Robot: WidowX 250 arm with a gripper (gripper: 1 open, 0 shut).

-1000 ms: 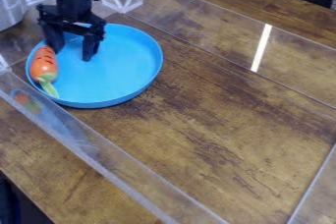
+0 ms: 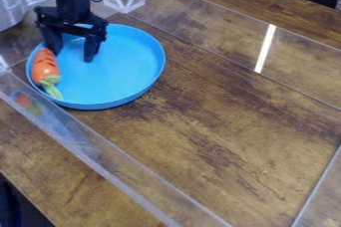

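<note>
A black gripper (image 2: 72, 34) hangs over the back left of a blue round plate (image 2: 120, 72), with its fingers reaching down to the plate. An orange toy carrot (image 2: 46, 68) with a pale green top lies along the plate's left side, just below and left of the fingers. Nothing is between the fingers.
Clear plastic walls (image 2: 94, 171) run diagonally along both sides of the work area. The wooden table (image 2: 213, 141) is bare to the right of the plate. A white strip (image 2: 265, 48) shows at the upper right.
The gripper has shifted very slightly, mostly at its fingers. The plate and carrot look unchanged.
</note>
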